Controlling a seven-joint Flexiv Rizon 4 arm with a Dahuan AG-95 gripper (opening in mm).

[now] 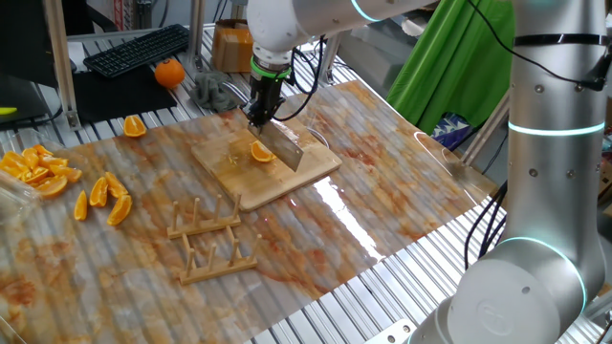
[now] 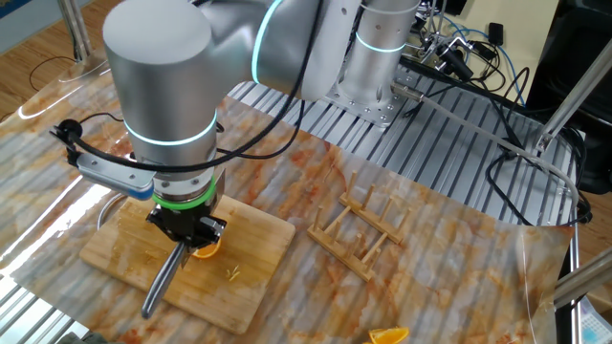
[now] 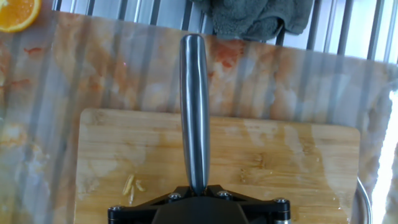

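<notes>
My gripper (image 1: 256, 122) is shut on a knife with a steel handle (image 3: 195, 112) and a broad blade (image 1: 284, 148). The blade reaches down to the wooden cutting board (image 1: 244, 196), its lower edge at or very near the wood. Right against or close beside it lies an orange piece (image 1: 260, 152); whether they touch is hard to tell. In exterior view 2, that orange piece (image 2: 207, 250) is partly hidden beneath the gripper. From the wrist view, the handle sticks out beyond the fingers, while the blade is out of sight.
A wooden peg rack (image 1: 212, 247) stands in front of the board. Orange wedges (image 1: 117, 210) and a heap of cut pieces (image 1: 38, 172) lie at the left. Behind are a half orange (image 1: 134, 126), a whole orange (image 1: 169, 74) and a grey cloth (image 3: 255, 17). The front right is clear.
</notes>
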